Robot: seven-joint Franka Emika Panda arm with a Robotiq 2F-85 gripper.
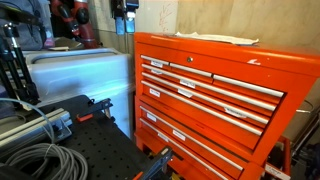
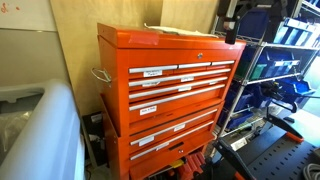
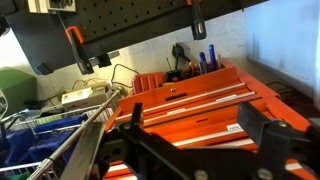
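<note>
A red tool chest (image 1: 215, 92) with several drawers stands shut beside the black perforated table. In the wrist view its drawer fronts (image 3: 205, 118) lie beyond my gripper, whose dark fingers (image 3: 100, 150) are spread apart with nothing seen between them. Only the lower end of the gripper (image 1: 125, 20) shows at the top edge of exterior view 1, left of the chest. Exterior view 2 has the gripper (image 2: 232, 32) at the chest's upper right, above table height.
White cloth or paper (image 1: 216, 39) lies on the chest top. Coiled cable (image 1: 45, 160) sits on the perforated table (image 1: 105, 150). Shelves with blue bins (image 2: 285, 70) stand at the right in exterior view 2. Black-and-orange clamps (image 2: 292, 128) stick out at the table edge.
</note>
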